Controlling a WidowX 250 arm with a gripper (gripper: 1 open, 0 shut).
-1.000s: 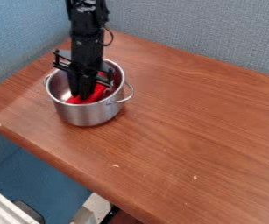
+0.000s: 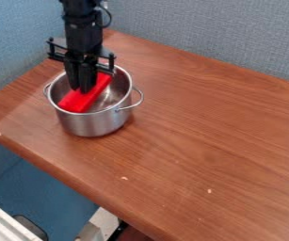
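A steel pot (image 2: 104, 119) with side handles sits on the left part of the wooden table. Inside it lies a red elongated object (image 2: 80, 97), slanting from front left to back right. My black gripper (image 2: 83, 83) hangs from above over the pot's back-left part, its lower end at the red object. Whether its fingers are shut on that object I cannot make out.
The wooden table (image 2: 210, 132) is clear to the right and front of the pot. Blue-grey padded walls stand at the left and back. Past the table's left edge, at the lower left, are a floor and white items.
My gripper has risen and moved a little left and back over the last second. More of the red object now shows, shifted slightly upward with the gripper.
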